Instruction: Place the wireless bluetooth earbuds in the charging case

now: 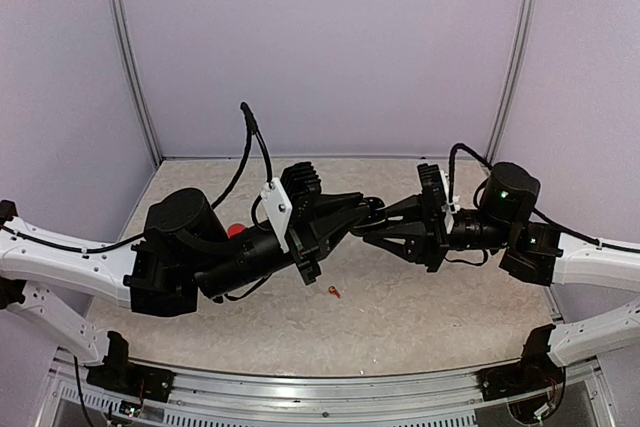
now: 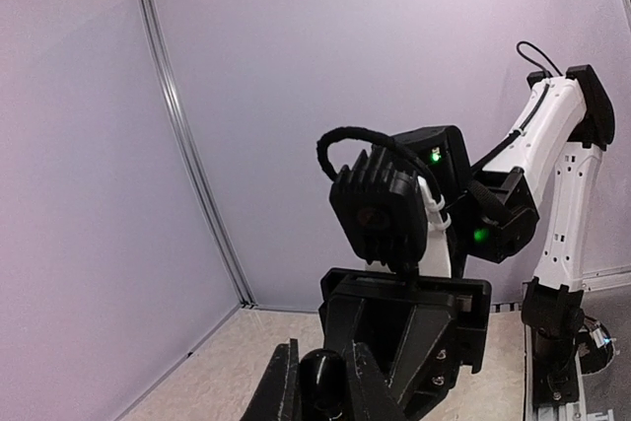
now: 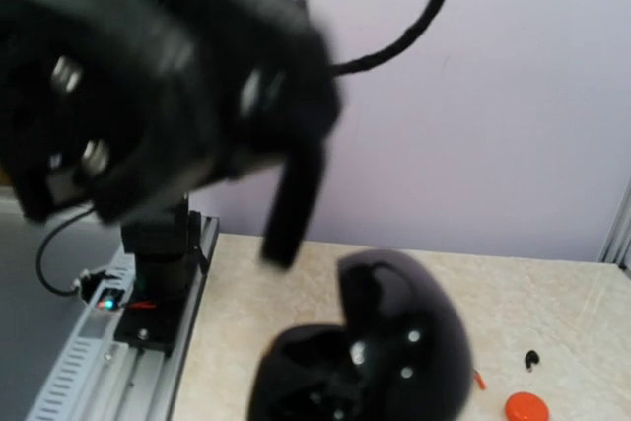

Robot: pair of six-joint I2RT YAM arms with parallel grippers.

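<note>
Pinched between the fingertips of my left gripper is a small glossy black earbud [image 2: 322, 374], its rounded end up. In the top view that left gripper [image 1: 364, 205] reaches right up to the black charging case [image 1: 373, 213], overlapping it. The earbud itself cannot be made out there. My right gripper [image 1: 372, 231] is shut on the case, whose lid [image 3: 414, 332] stands open in the right wrist view. Above the case's hollow [image 3: 308, 372] hangs the dark, blurred stem of the earbud in the left gripper. A second black earbud [image 3: 531, 359] lies on the table.
An orange-red round cap [image 3: 526, 407] sits on the table near the loose earbud. A small orange piece [image 1: 334, 291] lies mid-table. Both arms nearly meet over the middle; the front of the table is clear.
</note>
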